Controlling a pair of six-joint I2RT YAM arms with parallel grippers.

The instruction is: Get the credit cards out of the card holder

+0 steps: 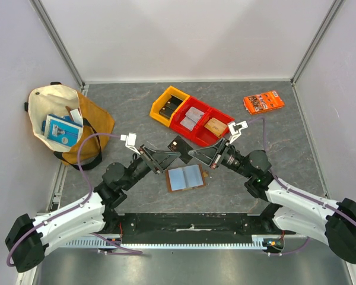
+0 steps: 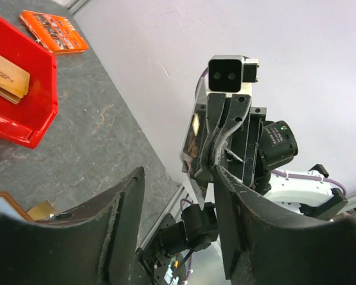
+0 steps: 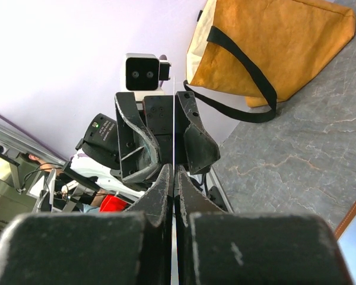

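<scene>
A dark thin card [image 1: 181, 148], which may be the card holder, is held between the two grippers in the top view. My right gripper [image 1: 203, 157] is shut on it; in the right wrist view it shows edge-on as a thin line above the fingertips [image 3: 175, 178]. My left gripper [image 1: 168, 156] is at the card’s other end, its fingers part open in the left wrist view. Whether the left fingers touch the card is unclear.
An open brown wallet-like item [image 1: 186, 177] lies below the grippers. Red trays [image 1: 202, 135] and a yellow tray [image 1: 161, 116] stand behind, an orange pack [image 1: 263, 101] at back right, a canvas bag [image 1: 92, 122] at left. The middle floor is fairly clear.
</scene>
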